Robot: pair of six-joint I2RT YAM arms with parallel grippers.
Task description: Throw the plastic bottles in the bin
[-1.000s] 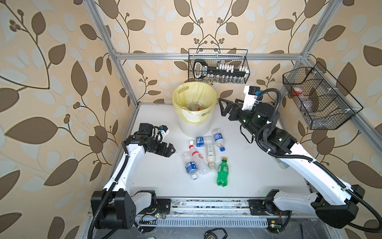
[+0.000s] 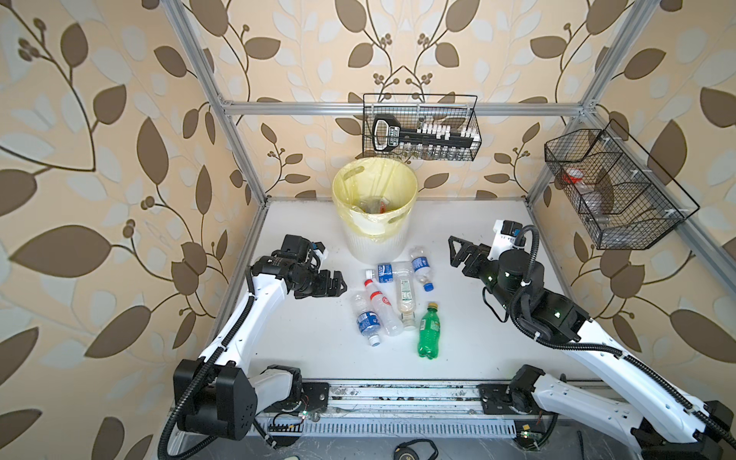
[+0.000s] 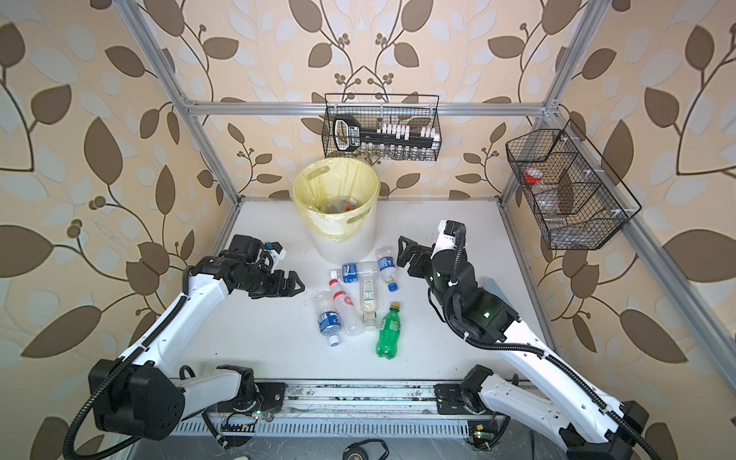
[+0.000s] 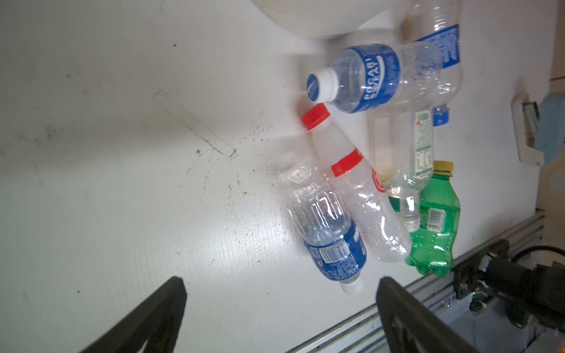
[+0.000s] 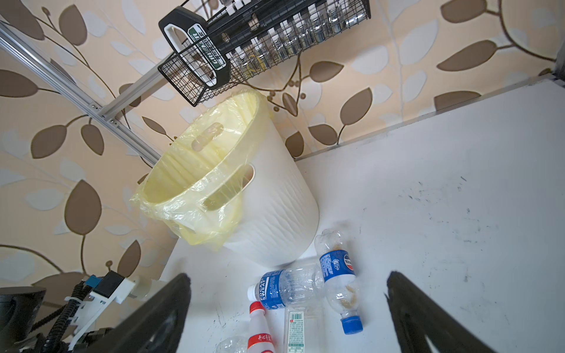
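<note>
The white bin with a yellow liner stands at the back of the table, some plastic inside it. In front lie a Pocari bottle on its side, a blue-capped bottle, a red-capped bottle, a clear bottle with a white label, a blue-labelled bottle and a green bottle. My left gripper is open and empty, left of the bottles. Open and empty too, my right gripper hangs to the right of the bin and bottles.
A wire basket with small items is fixed on the back wall above the bin. Another basket hangs on the right wall. Bare table shows at the left and right.
My right arm has moved down and to the right, away from the bin's rim. The left gripper has shifted slightly right, towards the bottles. The bottles lie unmoved.
</note>
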